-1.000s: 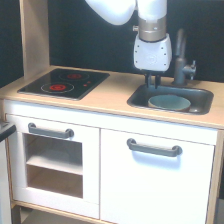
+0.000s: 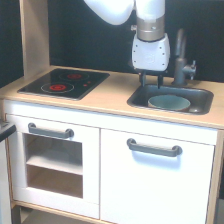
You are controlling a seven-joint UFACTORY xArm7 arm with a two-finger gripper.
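Observation:
My gripper (image 2: 151, 78) hangs over the left part of the grey sink (image 2: 200, 100), fingers pointing down. Whether they are open or shut is hard to tell; I see nothing clearly held. A teal round dish (image 2: 169, 103) lies in the sink below and a little right of the fingers.
A grey tap (image 2: 181, 62) stands behind the sink to the right of my gripper. A black hob (image 2: 64, 84) is at the left of the wooden worktop (image 2: 110, 100). Below are white cupboards (image 2: 155, 180) with dark handles.
My gripper has shifted slightly to the left. The dish and sink look the same.

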